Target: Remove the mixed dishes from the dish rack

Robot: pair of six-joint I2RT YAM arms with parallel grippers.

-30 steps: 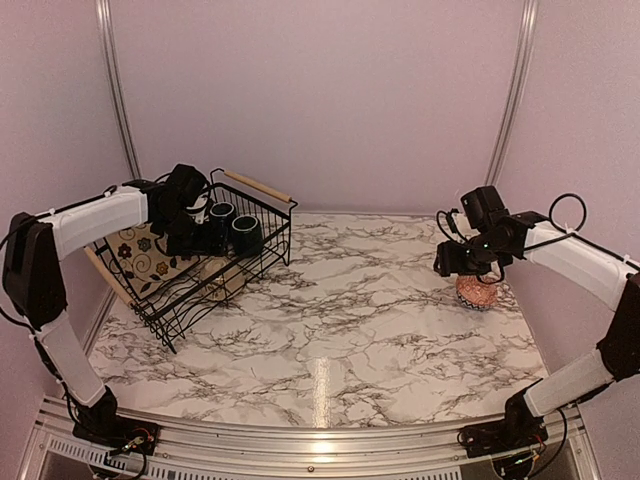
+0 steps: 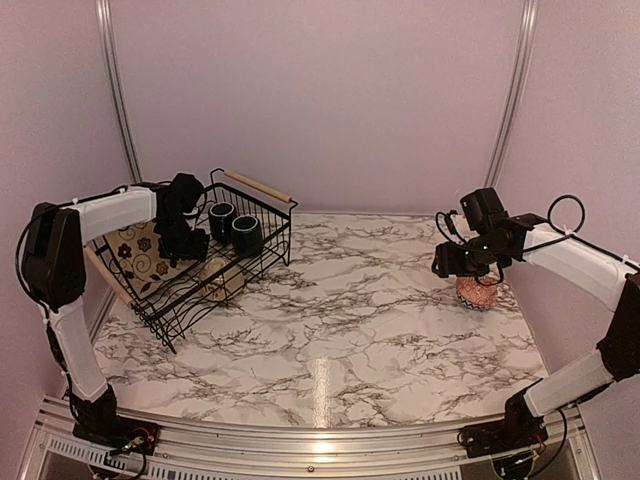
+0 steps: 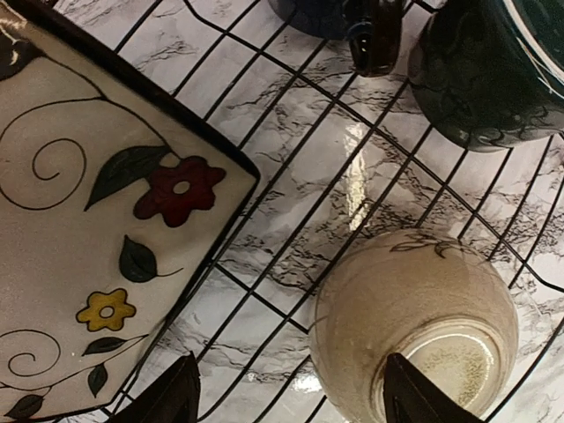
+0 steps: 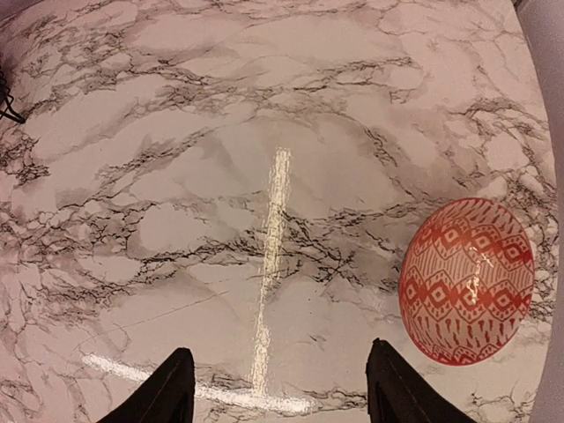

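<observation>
The cream bowl (image 3: 414, 282) lies upside down in the black wire dish rack (image 2: 165, 318). My left gripper (image 2: 187, 250) is inside the rack, to the left of the bowl. In the left wrist view its fingers (image 3: 410, 392) stand apart with wire, marble and part of the bowl showing between them. One fingertip overlaps the bowl's base in that view; contact cannot be told. A floral plate (image 3: 97, 238) leans at the left. Two dark mugs, one green (image 3: 485, 79) and one navy (image 3: 308, 13), sit farther back. Over the right side of the table, my right gripper is open and empty.
A red patterned bowl (image 4: 467, 282) rests upright at the table's right, by the wall. Wooden handles (image 2: 257, 186) top the rack's ends, and its wires surround my left gripper. The middle of the marble table (image 2: 370, 300) is bare.
My left gripper has shifted left. The right arm is nearly still.
</observation>
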